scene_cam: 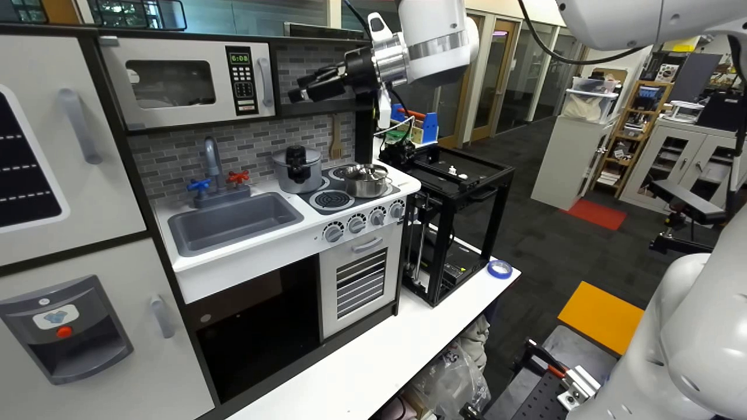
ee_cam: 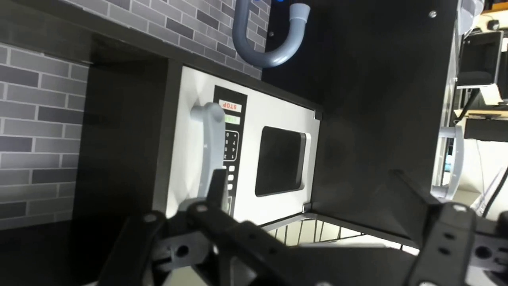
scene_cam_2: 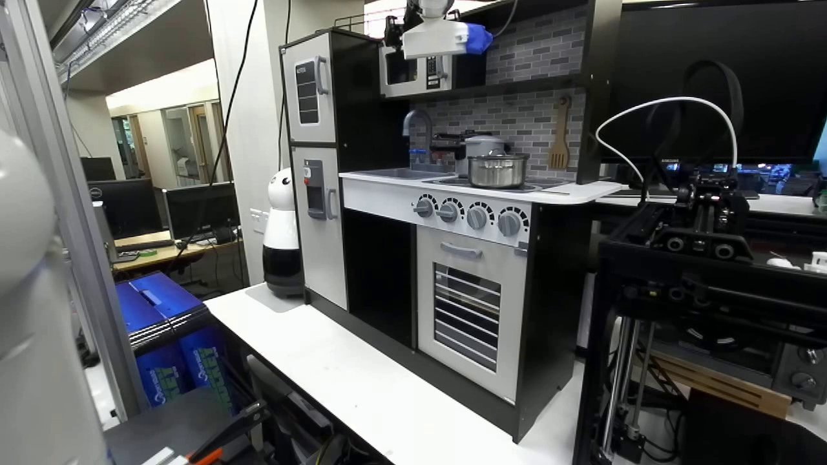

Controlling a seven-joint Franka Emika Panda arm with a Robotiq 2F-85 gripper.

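Observation:
The toy microwave [scene_cam: 189, 80] is closed, its grey upright handle [scene_cam: 265, 81] at the right side of the door. My gripper [scene_cam: 299, 85] hangs in the air to the right of that handle, above the stove. In the wrist view my gripper stands open with its fingers wide apart and nothing held. One finger [ee_cam: 218, 186] overlaps the lower end of the microwave handle [ee_cam: 212, 143] in this view; whether they touch, I cannot tell. The other finger [ee_cam: 408, 190] appears over the dark side panel.
A lidded pot [scene_cam: 297, 171] and a smaller metal pot [scene_cam: 366, 183] stand on the stove below. A dark shelf [scene_cam: 318, 106] runs beside the microwave. The curved faucet [scene_cam: 212, 157] rises over the sink [scene_cam: 234, 223].

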